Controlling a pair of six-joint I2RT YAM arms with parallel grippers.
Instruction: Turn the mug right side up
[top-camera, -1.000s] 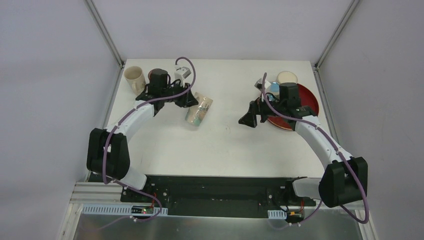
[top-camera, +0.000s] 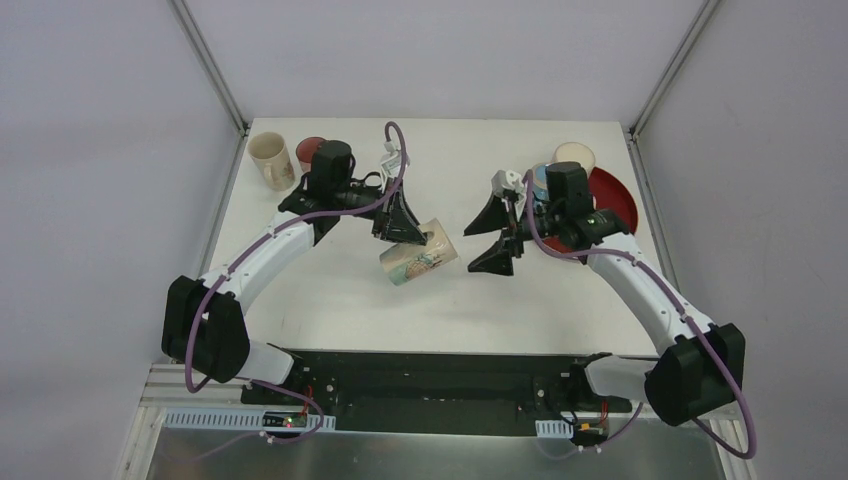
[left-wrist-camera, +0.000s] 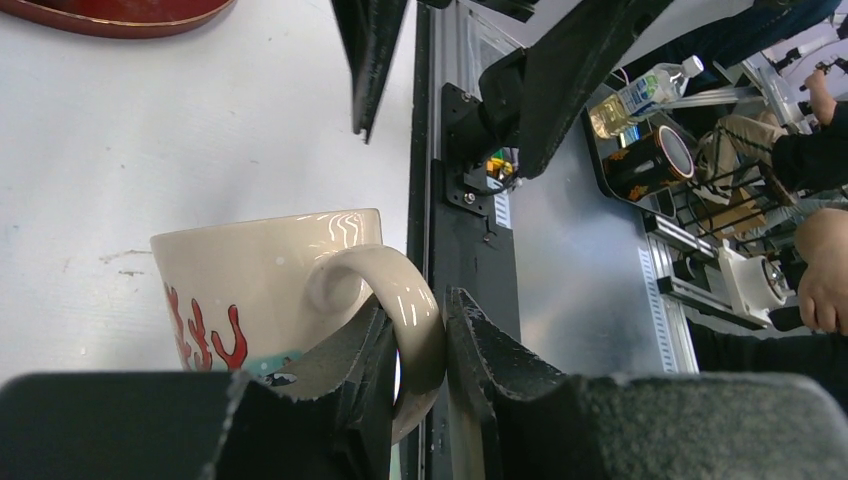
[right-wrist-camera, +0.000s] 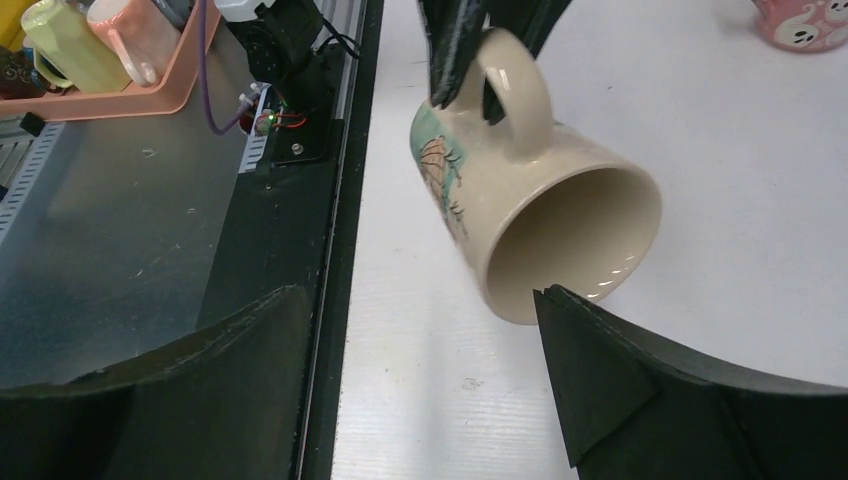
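The cream mug (top-camera: 415, 258) with coloured sea-themed pictures is held by its handle in my left gripper (top-camera: 418, 238). In the left wrist view the handle (left-wrist-camera: 412, 310) passes between the two dark fingers. The mug is on its side in the air, its open mouth (right-wrist-camera: 575, 230) facing my right gripper (top-camera: 470, 250). That gripper stands open to the right of the mug, a small gap away, with nothing between its fingers. In the right wrist view, the mug's rim comes close to the right-hand finger (right-wrist-camera: 600, 370).
At the back left stand a beige mug (top-camera: 270, 160) and a red-pink cup (top-camera: 309, 151). On the right, a red plate (top-camera: 618, 200) lies partly under my right arm, near a cream-topped container (top-camera: 574, 153). The table's middle front is clear.
My left gripper has carried the mug rightward and toward the front, and the mug's tilt has turned. The right gripper has opened wider and moved left toward it.
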